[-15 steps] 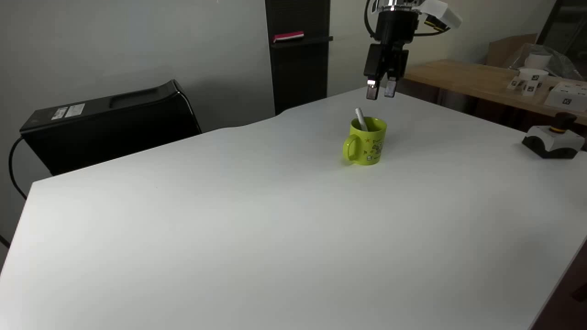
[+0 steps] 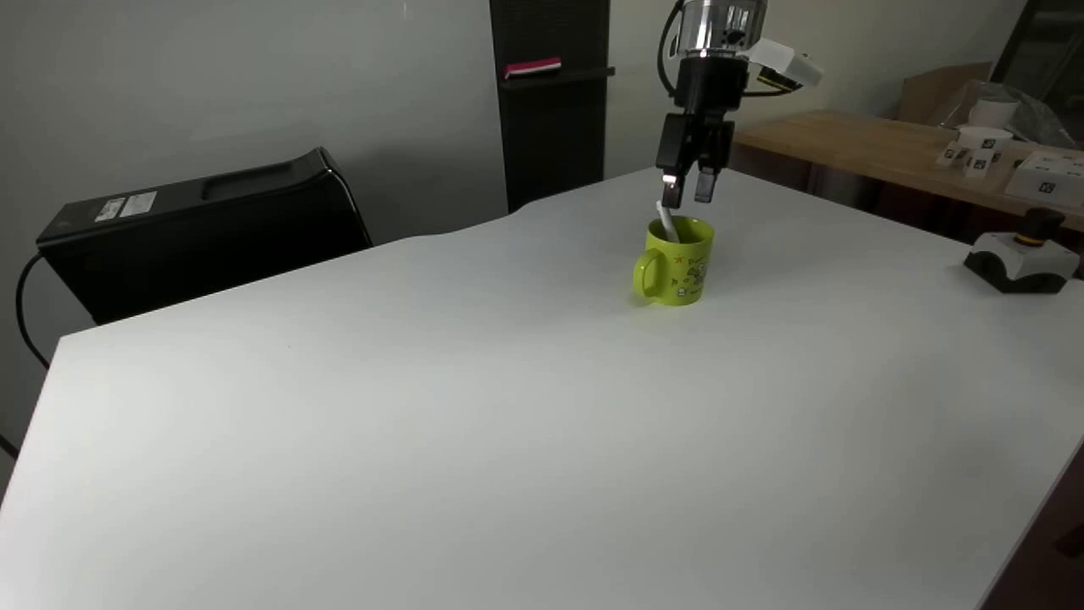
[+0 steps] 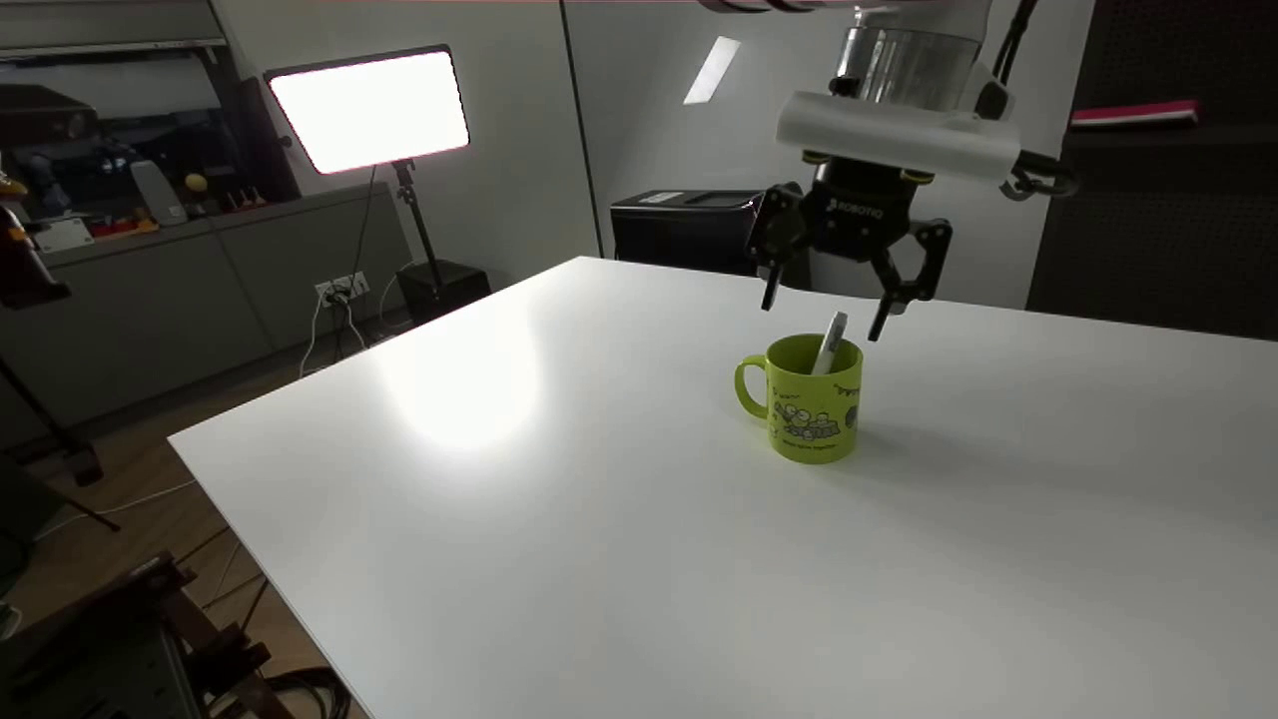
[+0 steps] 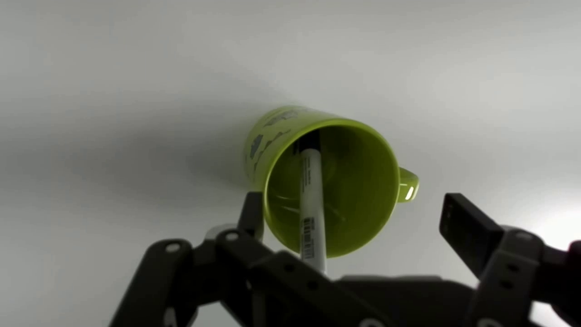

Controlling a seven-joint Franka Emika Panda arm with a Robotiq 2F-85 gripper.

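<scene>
A lime-green mug (image 2: 682, 273) stands upright on the white table, printed with small drawings. Leaning inside it is a white marker (image 3: 828, 347) whose upper end pokes out above the rim. My gripper (image 3: 821, 322) hangs just above the mug, open, its fingers spread wide and nothing held between them. From the wrist view I look down into the mug (image 4: 359, 185); the marker (image 4: 312, 207) slants from its dark lower end toward the gripper's body, where its top end is hidden. The mug's handle (image 4: 408, 185) points right there, on the side of the right finger (image 4: 471, 231).
The white table (image 2: 406, 437) is bare around the mug. A white-and-black box with a dark knob (image 2: 1022, 254) sits at the right edge. Behind the table's left edge stands a black case (image 2: 203, 229); a lit panel lamp (image 3: 371, 110) stands off the table.
My gripper has come down and slightly left in exterior view 1, closer to the marker and mug. The mug and marker have stayed in place.
</scene>
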